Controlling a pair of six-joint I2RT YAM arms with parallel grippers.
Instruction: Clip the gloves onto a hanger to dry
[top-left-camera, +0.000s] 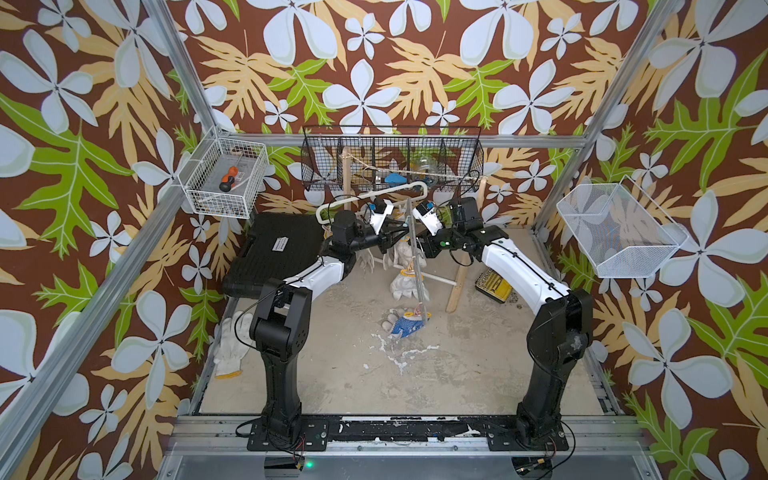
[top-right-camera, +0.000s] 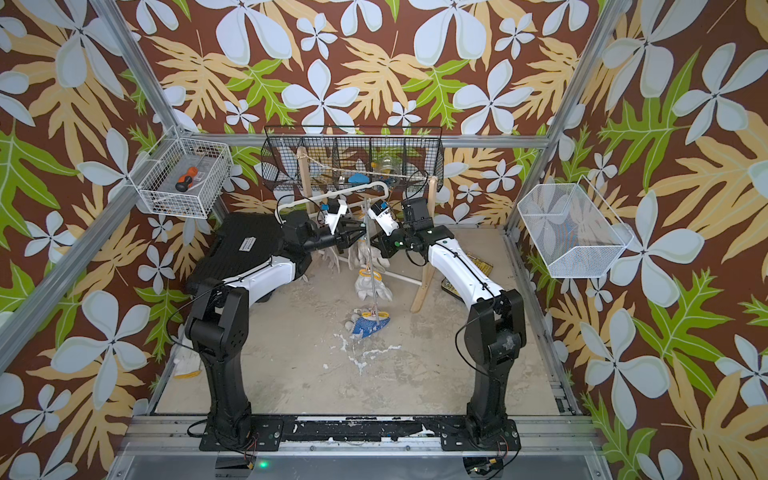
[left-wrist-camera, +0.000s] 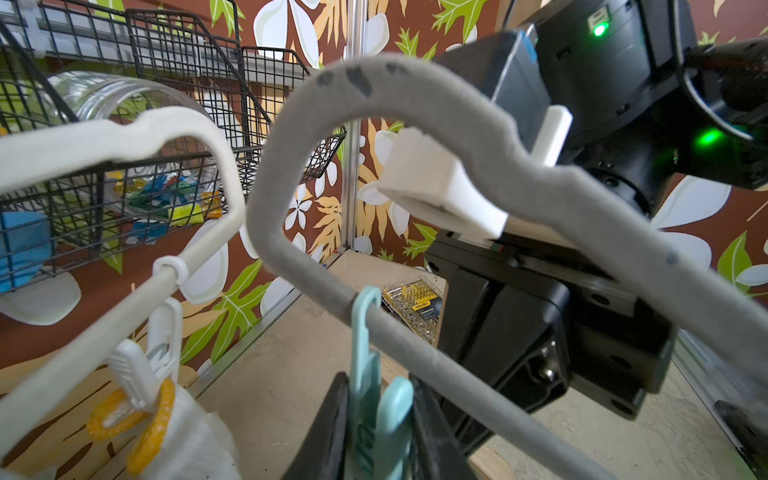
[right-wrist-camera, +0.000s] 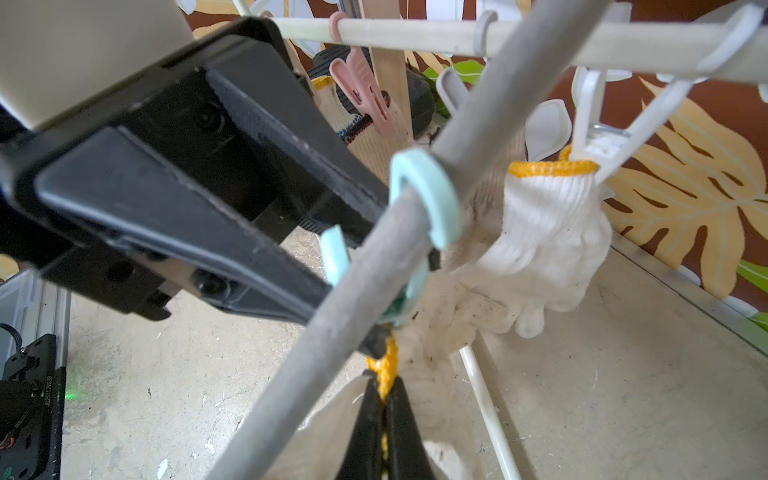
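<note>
A grey hanger (left-wrist-camera: 480, 376) runs between the grippers. A mint clip (left-wrist-camera: 364, 344) hooks over its bar, with my left gripper shut on it. Below it, my right gripper is shut on the yellow cuff (right-wrist-camera: 384, 356) of a white glove (right-wrist-camera: 320, 440). Behind, a white glove (right-wrist-camera: 544, 240) hangs from a white clip (right-wrist-camera: 592, 112) on a white hanger bar (right-wrist-camera: 632, 48); a pink clip (right-wrist-camera: 360, 88) holds another. A blue-and-white glove (top-right-camera: 369, 324) is low at front centre. Loose white gloves (top-left-camera: 228, 352) lie at the left edge.
A black case (top-left-camera: 264, 248) sits back left, wire baskets (top-left-camera: 224, 204) hang at the sides and back, and a wooden stand (top-left-camera: 452, 300) with a yellow box (top-left-camera: 492, 284) is right of centre. The front floor is mostly clear.
</note>
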